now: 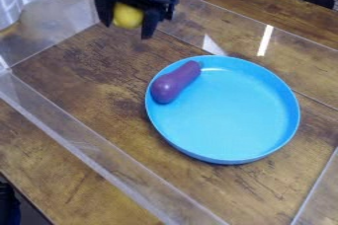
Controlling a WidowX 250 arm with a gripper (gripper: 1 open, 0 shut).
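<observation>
The black gripper hangs in the upper left of the view around a yellow object, which is partly hidden by it; whether the fingers grip it is hard to tell. A purple eggplant lies on the left part of a light blue plate at centre right.
Clear plastic walls border the wooden surface along the left, bottom and right. A wire rack or white patterned item stands at the top left. The wood left of the plate is clear.
</observation>
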